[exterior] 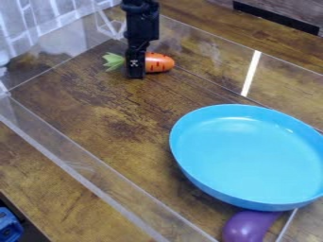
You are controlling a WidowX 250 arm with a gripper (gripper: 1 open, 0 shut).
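An orange toy carrot (158, 62) with a pale green top lies near the back of the wooden work area. My black gripper (135, 68) is down over it at the carrot's middle, shut on it, its fingers hiding part of the carrot. A large light blue plate (246, 156) sits at the front right.
A purple eggplant (248, 225) lies at the front, just beside the plate. Clear plastic strips or walls border the wooden area (101, 123). The middle and left of the area are bare. A small blue object (7, 227) is at the lower left edge.
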